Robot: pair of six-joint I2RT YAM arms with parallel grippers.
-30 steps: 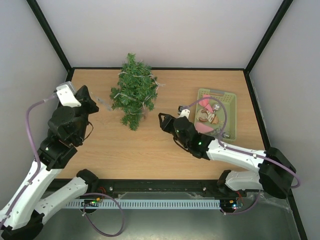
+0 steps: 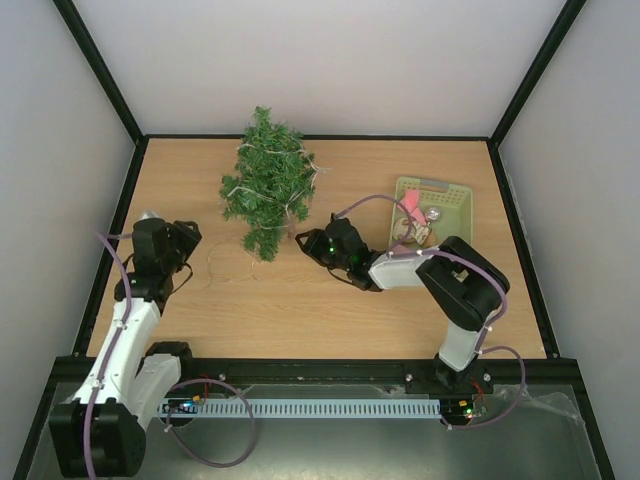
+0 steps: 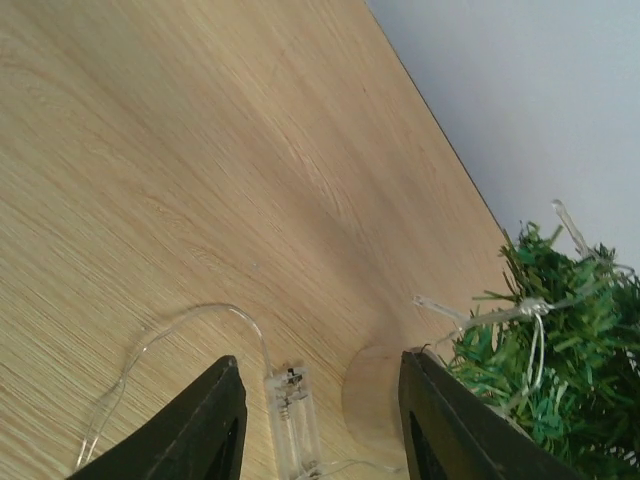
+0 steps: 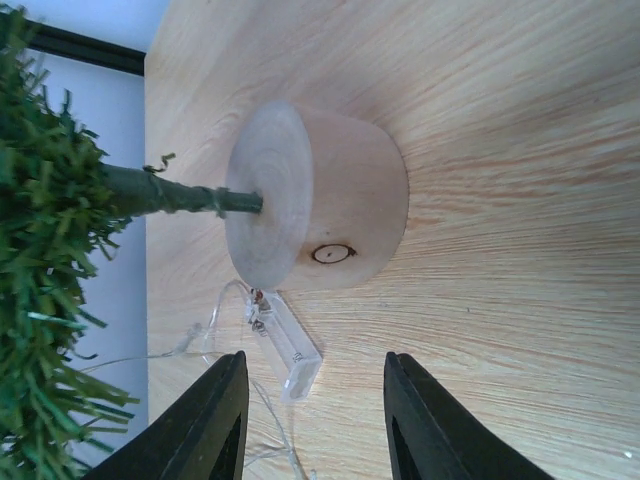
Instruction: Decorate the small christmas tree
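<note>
The small tree point(image 2: 268, 175), wound with a pale light string, stands on a pinkish cylindrical base point(image 4: 350, 200). A clear battery box with wires lies beside the base, also seen in the left wrist view. My left gripper point(image 2: 185, 232) is left of the tree, fingers point(image 3: 215, 420) apart, with nothing between them over the wire and box area. My right gripper point(image 2: 305, 243) is low at the tree's right, near the base, fingers point(image 4: 425, 420) apart and empty.
A green basket point(image 2: 455, 205) with pink, silver and tan ornaments sits at the right, partly behind the right arm. The wooden table point(image 2: 350, 175) is clear at the front right and front centre. Walls border the workspace.
My left gripper has moved down and right, toward the tree's lower part. My right gripper has moved left toward the tree base. The battery box no longer shows beside the left gripper from above.
</note>
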